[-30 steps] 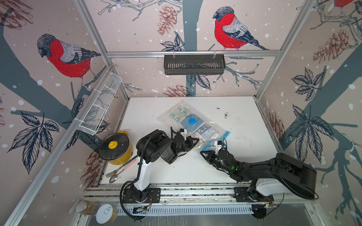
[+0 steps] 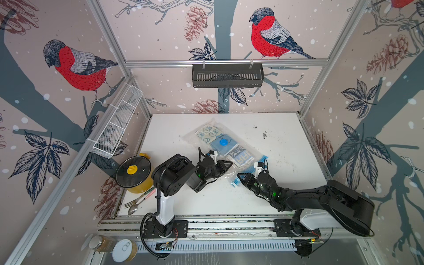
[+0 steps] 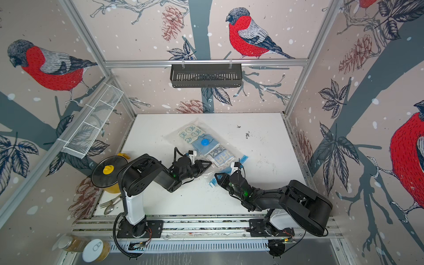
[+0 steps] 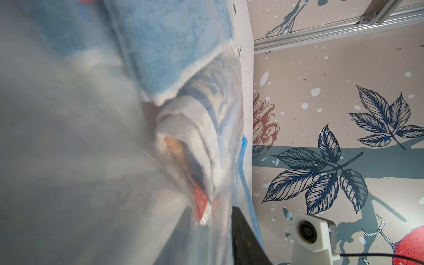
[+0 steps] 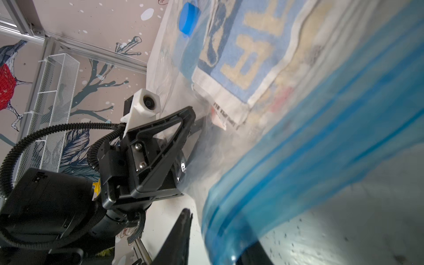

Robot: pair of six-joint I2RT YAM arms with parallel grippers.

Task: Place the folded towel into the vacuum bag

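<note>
Folded towels (image 2: pixel 224 141) lie inside the clear vacuum bag (image 3: pixel 175 135) at the table's centre, with a blue valve (image 3: pixel 205 141) visible. My left gripper (image 2: pixel 226 164) is low at the bag's near-left side, plastic filling much of its wrist view; I can't tell how its fingers stand. My right gripper (image 2: pixel 241 177) is at the blue zipper end (image 5: pixel 309 137), with a bunched part of the strip between its fingers in the right wrist view; whether they grip it is unclear.
A yellow lidded pot (image 2: pixel 143 181) stands at the left, beside a fork (image 2: pixel 130 204) and spoon (image 2: pixel 133 209). A wire rack (image 2: pixel 114 128) and dark basket (image 2: pixel 227 77) hang on the frame. The table's right and back areas are largely clear.
My left gripper and arm have shifted slightly left. The right gripper has moved slightly, and the bag's blue end has shifted with it.
</note>
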